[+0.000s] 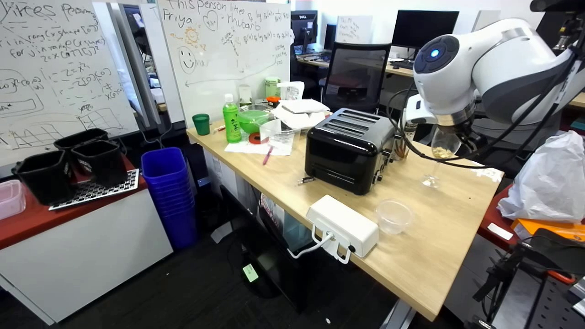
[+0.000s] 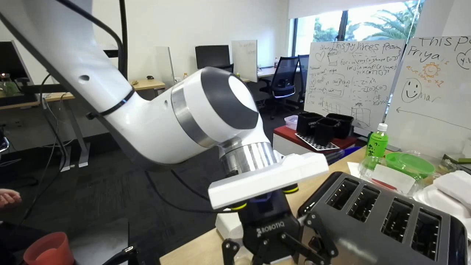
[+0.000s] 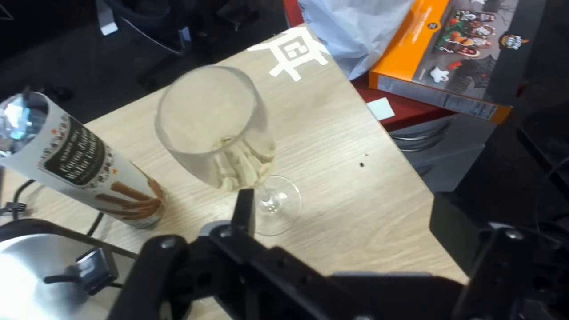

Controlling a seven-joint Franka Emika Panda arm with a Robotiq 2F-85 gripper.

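Observation:
A stemmed glass holding pale pieces stands upright on the table, its foot flat on the wood. Below and to the right of it in the wrist view, my gripper is open, with bare tabletop between its fingers. The left finger overlaps the lower edge of the glass bowl in this view; whether they touch, I cannot tell. From exterior view 1, the arm covers the rim of the glass. Exterior view 2 shows the gripper body in front of the toaster, with the fingertips cut off.
A wafer cookie can stands left of the glass, near the toaster. A clear plastic tub and a white box sit near the front edge. The right of the table is mostly clear. Black cables loop beside the arm.

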